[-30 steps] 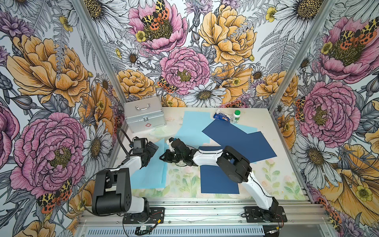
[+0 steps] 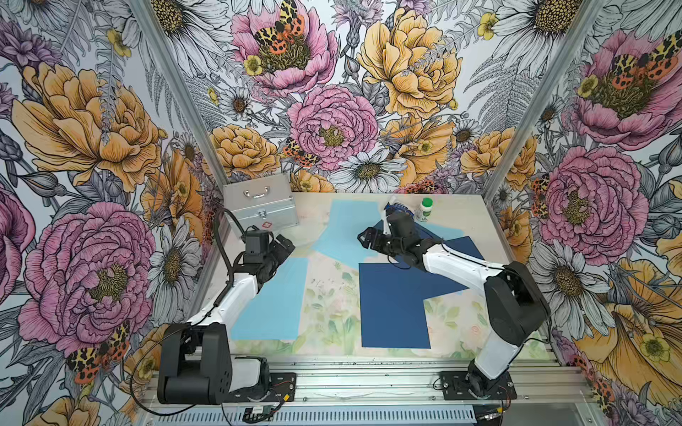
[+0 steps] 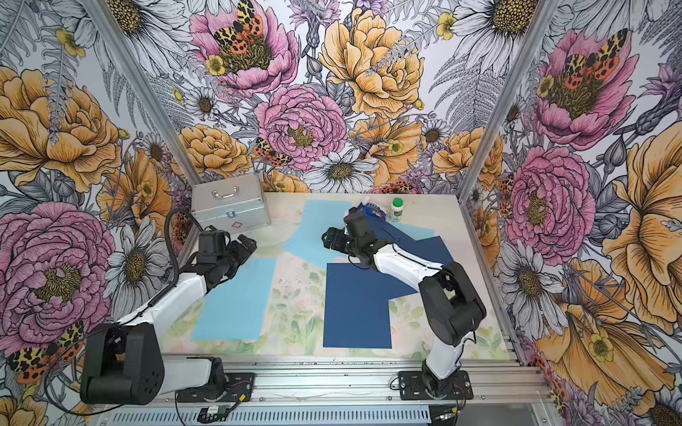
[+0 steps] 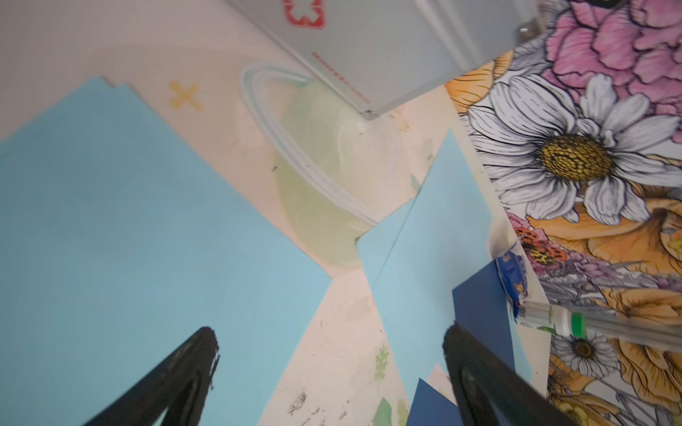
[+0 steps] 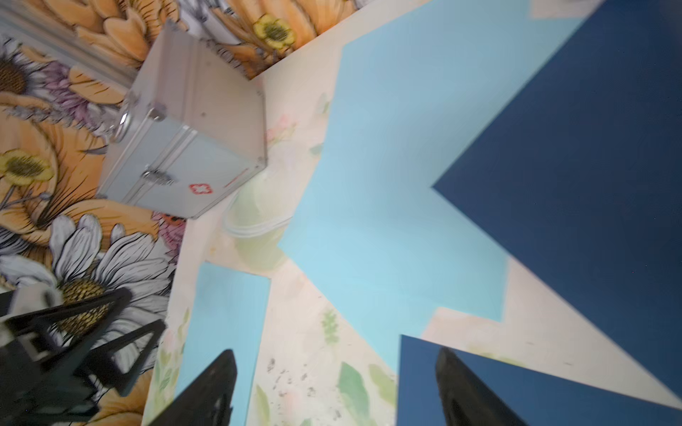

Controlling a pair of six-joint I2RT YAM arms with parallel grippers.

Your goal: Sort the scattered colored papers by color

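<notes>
Light blue paper [image 2: 273, 305] lies at the table's left front, two sheets stacked nearly edge to edge in the left wrist view. Over its far end hangs my left gripper, open and empty. More light blue sheets [image 5: 383, 170] overlap at the back middle. One dark blue sheet [image 2: 394, 316] lies at the front, right of centre; dark blue paper [image 5: 589, 163] also lies further back, partly over light blue. My right gripper hovers above the back papers, its fingers apart and nothing between them. My right arm hides part of the dark paper.
A silver case [image 2: 261, 206] stands at the back left. At the back right are a blue packet [image 3: 373, 211] and a green-capped bottle [image 3: 396, 208]. Bare table shows between the left stack and the front dark sheet.
My right gripper has moved from beside the left light blue stack back and rightward, over the back papers. The left gripper has shifted slightly farther back. The left stack's edges look more even.
</notes>
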